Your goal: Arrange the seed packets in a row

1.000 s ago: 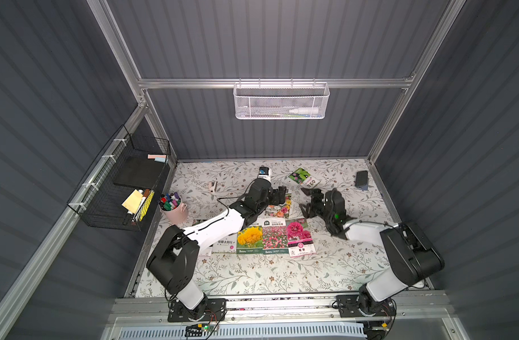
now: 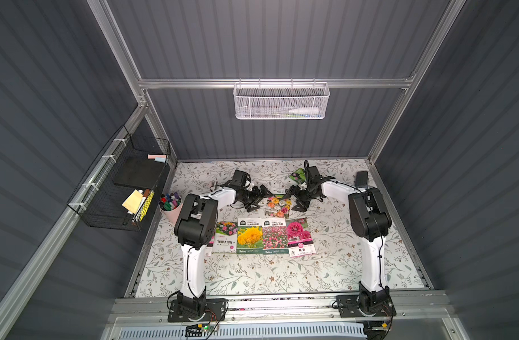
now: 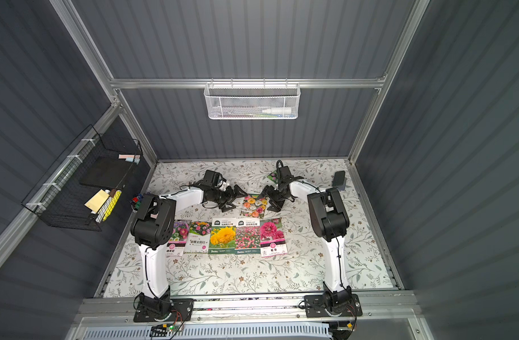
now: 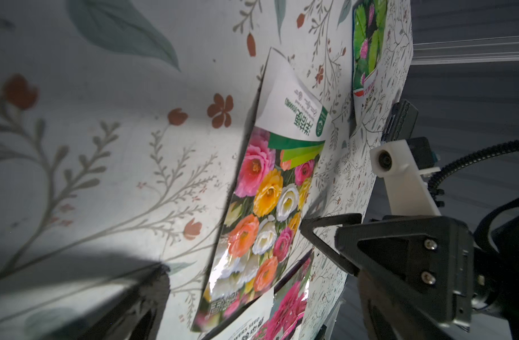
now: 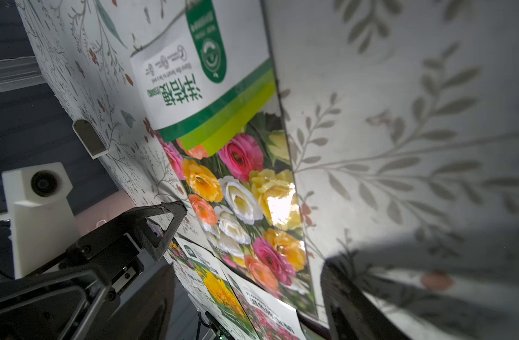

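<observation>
The mixed roses seed packet [image 2: 278, 208] lies flat just behind the row, its white end towards the back wall. In the left wrist view the roses packet [image 4: 265, 226] lies on the table between my left gripper's spread fingers [image 4: 149, 303], not held. My left gripper [image 2: 260, 199] stands open at its left side, empty. At its right side my right gripper [image 2: 294, 200] is open too, also empty. The row in front includes a yellow flower packet [image 2: 249, 235], a small pink flower packet [image 2: 275, 237] and a magenta flower packet [image 2: 300, 237], side by side.
A green-leaved packet [image 2: 296, 175] lies at the back, partly hidden by the right arm. A cup of pens [image 2: 171, 206] stands left, and a dark phone-like object [image 2: 361, 179] lies back right. The table's front strip is clear.
Both grippers have shifted left to either side of the roses packet and come down; the right arm swung in from the right. The roses packet has stayed about where it lay.
</observation>
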